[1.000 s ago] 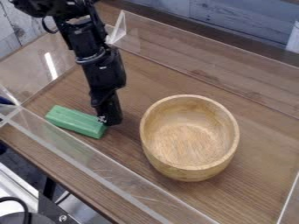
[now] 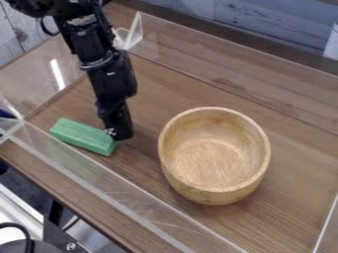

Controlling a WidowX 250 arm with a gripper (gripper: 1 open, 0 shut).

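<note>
A black robot gripper (image 2: 117, 130) reaches down from the upper left to just above the tabletop, shut, with nothing visible between its fingers. Its tips are at the right end of a green block (image 2: 82, 136) lying on the wood; whether they touch it is unclear. A pale wooden bowl (image 2: 214, 168) stands to the right of the gripper.
The wooden table (image 2: 238, 69) is mostly clear behind and right of the bowl. Clear panels line its edges, and a cable shows at the bottom left corner.
The gripper has shifted slightly to the left, away from the bowl. The green block and bowl look much the same.
</note>
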